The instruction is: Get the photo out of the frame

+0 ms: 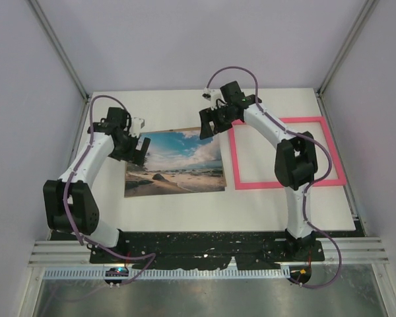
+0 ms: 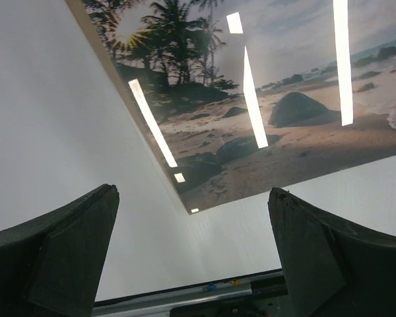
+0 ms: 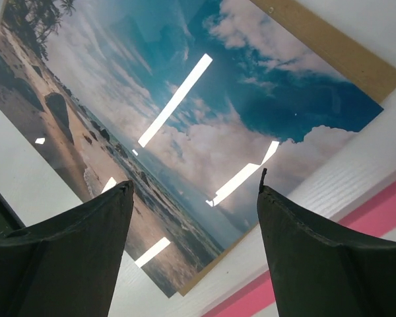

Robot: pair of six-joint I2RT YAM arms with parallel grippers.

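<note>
The beach photo [image 1: 178, 168] lies flat on a brown backing board [image 3: 356, 59] at the left of the table, glossy reflections on its surface. To its right rests the empty pink frame [image 1: 287, 185], with bare tabletop inside it. My left gripper [image 1: 140, 153] is open above the photo's left side; in the left wrist view the photo's lower left corner shows beyond the gap between its fingers. Over the photo's upper right part my right gripper [image 1: 206, 125] stands open, nothing between its fingers.
The white table [image 1: 185, 214] is clear in front of the photo and along its back edge. My right forearm crosses above the pink frame and hides part of its inside.
</note>
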